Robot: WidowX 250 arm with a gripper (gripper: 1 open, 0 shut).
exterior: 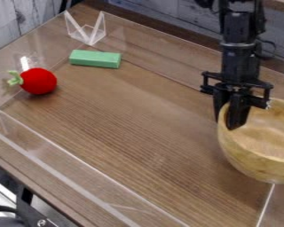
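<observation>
My black gripper (233, 105) is at the right of the camera view, shut on the back-left rim of a large pale yellow bowl (257, 151). The bowl hangs tilted from it over the right part of the wooden table, partly cut off by the frame edge. Whether it touches the table I cannot tell.
A red tomato (38, 81) lies at the left, a green block (95, 58) at the back left, and a clear V-shaped plastic piece (85, 31) behind it. The middle and front of the table are clear.
</observation>
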